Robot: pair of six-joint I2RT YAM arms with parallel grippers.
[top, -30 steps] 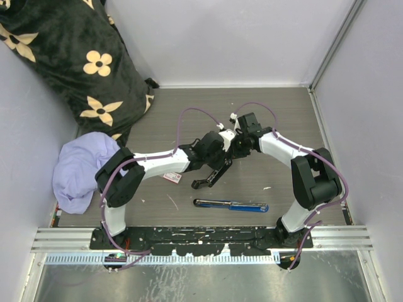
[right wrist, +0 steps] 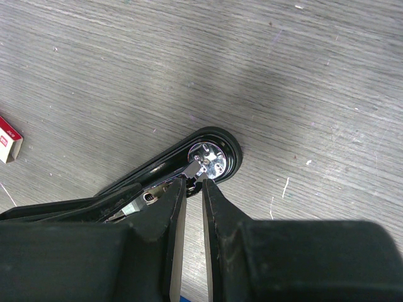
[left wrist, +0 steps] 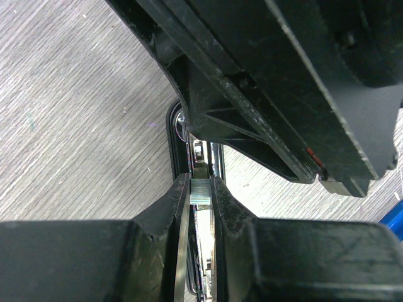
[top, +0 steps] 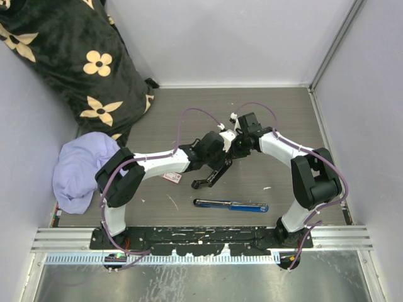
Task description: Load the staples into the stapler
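Note:
A black stapler (top: 218, 175) lies opened on the table, partly hidden beneath both arms in the top view. Its round anvil plate (right wrist: 208, 160) and the silver magazine front (right wrist: 191, 169) show in the right wrist view. My left gripper is shut on a short silver staple strip (left wrist: 200, 192), held over the magazine channel (left wrist: 205, 236); whether the strip touches the channel cannot be told. My right gripper is at the stapler's front end, its fingers nearly together around what looks like the magazine tip; the contact itself is mostly hidden.
A long blue-and-black stapler (top: 231, 206) lies nearer the front. The small red-and-white box (top: 172, 177) sits left of the work, below the left forearm. Lavender cloth (top: 85, 167) is heaped at far left. Open table lies behind and to the right.

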